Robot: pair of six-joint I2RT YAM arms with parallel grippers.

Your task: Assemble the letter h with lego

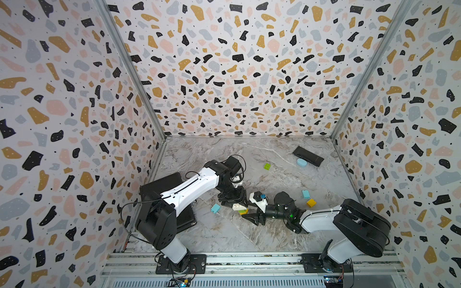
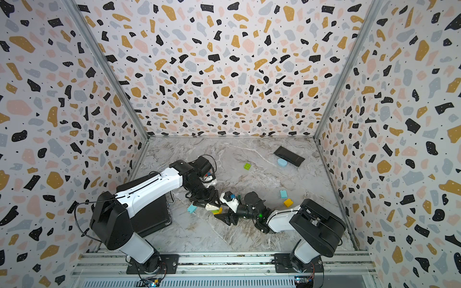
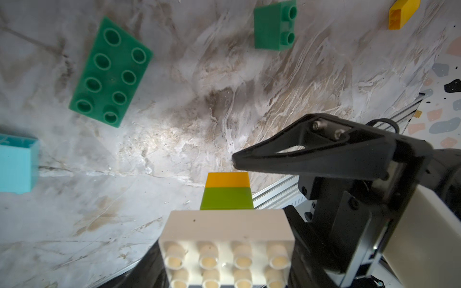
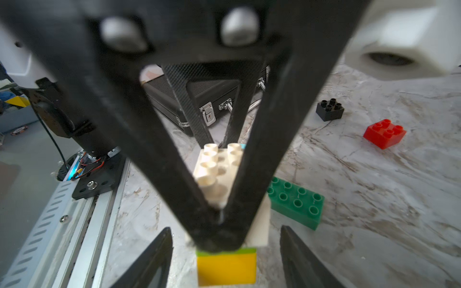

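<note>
Gripped by my left gripper is a white brick (image 3: 225, 225), its studs showing. Joined below the white brick are a lime green brick (image 3: 226, 197) and a yellow brick (image 4: 226, 269), forming one stack. This stack is held above the table near the front middle. My right gripper is open, its fingers (image 4: 156, 261) to either side of the yellow end and apart from it in the right wrist view. One left finger, close to the right wrist camera, covers part of the white brick.
Dark green bricks (image 3: 111, 72) and a cyan brick (image 3: 16, 163) lie nearby on the table. A red brick (image 4: 384, 133) and a black brick (image 4: 330, 110) lie farther off. The black case (image 1: 165, 187) occupies the left side. Both grippers are very close together; the back table is mostly clear.
</note>
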